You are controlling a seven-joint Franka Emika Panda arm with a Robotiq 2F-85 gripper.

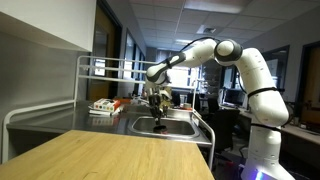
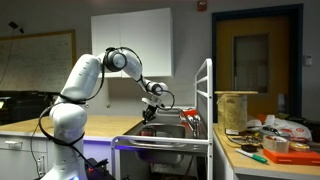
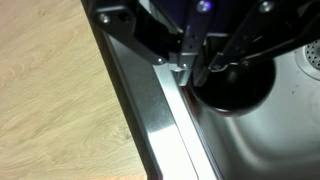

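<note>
A dark round bowl shows in the wrist view, hanging over the steel sink. My gripper appears shut on the bowl's near rim, though the fingertips are dark and partly hidden by the gripper's own body. In the first exterior view the gripper is above the sink basin, pointing down, with a small dark shape, likely the bowl, just below it. From the second exterior view the gripper also stands over the sink.
A wooden tabletop lies clear beside the sink. The sink's metal edge runs between them. A white rack frame rises by the sink, and a drain shows in the basin.
</note>
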